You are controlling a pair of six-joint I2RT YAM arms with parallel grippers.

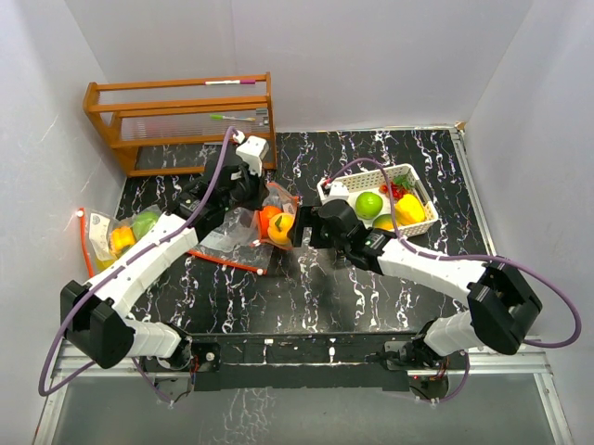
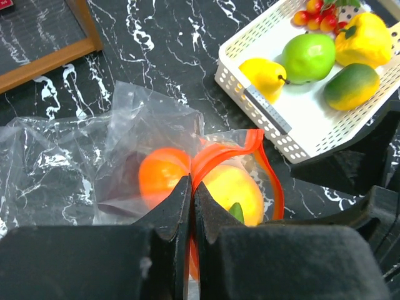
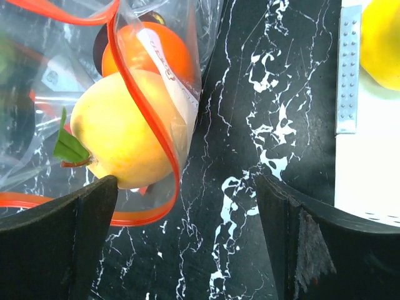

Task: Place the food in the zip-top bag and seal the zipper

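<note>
An open zip top bag [image 3: 50, 100] with an orange zipper lies on the dark counter, holding an orange fruit [image 2: 164, 178] and a yellow fruit with a green stem [image 3: 125, 125]. Another dark item shows behind them. My left gripper is shut on the bag's upper edge. My right gripper stands open at the bag's right, over bare counter. The white basket [image 2: 253, 109] at the right holds a pear [image 2: 261, 75], green apple [image 2: 308, 56], mango [image 2: 351, 86], yellow pepper [image 2: 360, 37] and small red-yellow fruits [image 2: 315, 19].
A filled bag [image 1: 121, 239] lies at the far left. A wooden rack [image 1: 181, 107] stands at the back left. The counter in front of the basket and bag is mostly clear.
</note>
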